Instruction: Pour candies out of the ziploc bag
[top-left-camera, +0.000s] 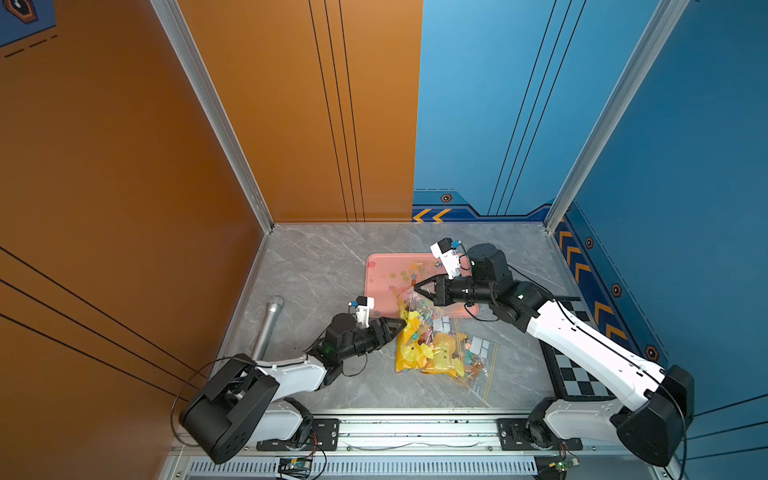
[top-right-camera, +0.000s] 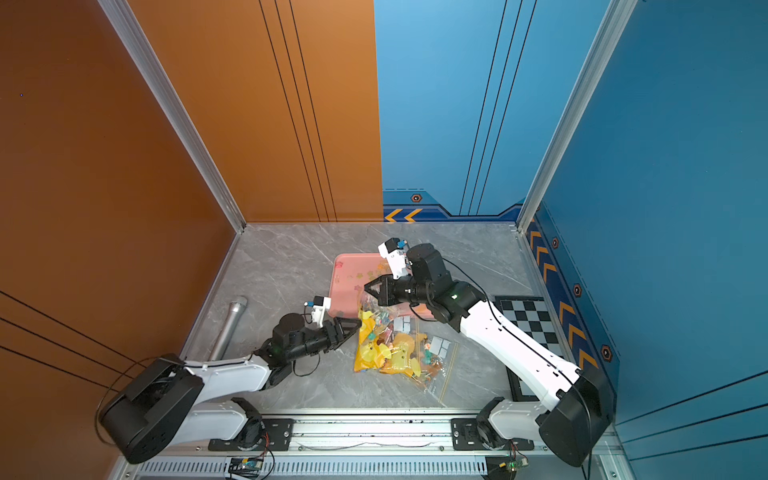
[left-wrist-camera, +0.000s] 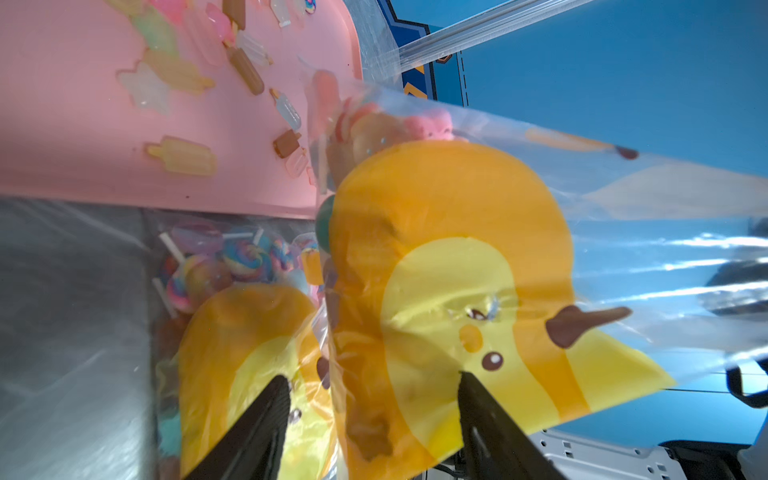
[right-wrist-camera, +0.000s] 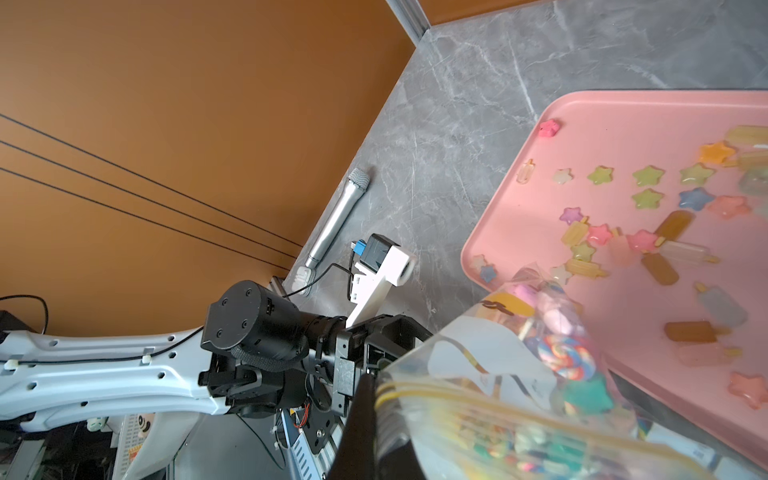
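A ziploc bag with a yellow character and candies hangs over the pink tray's near edge. My right gripper is shut on its upper zip end, seen close in the right wrist view. My left gripper is part open beside the hanging bag's lower left, its fingertips apart; whether they touch the bag is unclear. A second yellow bag of candies lies on the counter below it. Star and popsicle candies are scattered in the tray.
A silver microphone lies at the left. A black-and-white checkered board is at the right, partly behind the right arm. The back of the grey counter is clear.
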